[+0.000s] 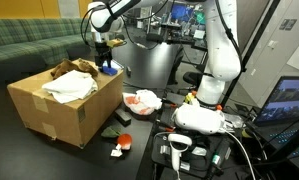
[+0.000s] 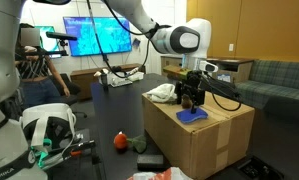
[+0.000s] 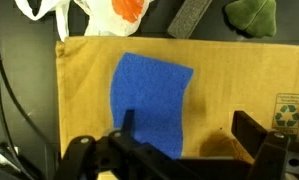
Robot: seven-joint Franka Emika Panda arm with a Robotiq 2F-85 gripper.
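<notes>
A blue cloth-like piece (image 3: 149, 95) lies flat on top of the cardboard box (image 3: 214, 75). In exterior view 2 the same blue piece (image 2: 191, 114) rests near the box's edge. Over the box top hangs my gripper, open and pointing down. Its left finger (image 3: 125, 122) overlaps the blue piece in the wrist view, while the right finger (image 3: 249, 130) is over bare cardboard. Nothing is held between them. Part of a brown item (image 3: 224, 147) shows between the fingers, mostly hidden by the gripper.
A white cloth (image 1: 69, 86) and a brown cloth (image 1: 75, 68) also lie on the box. On the dark table beside it are an orange-red object (image 2: 120, 142), a dark block (image 2: 150, 161) and a white plastic bag (image 1: 142, 101). Bare table lies left of the box.
</notes>
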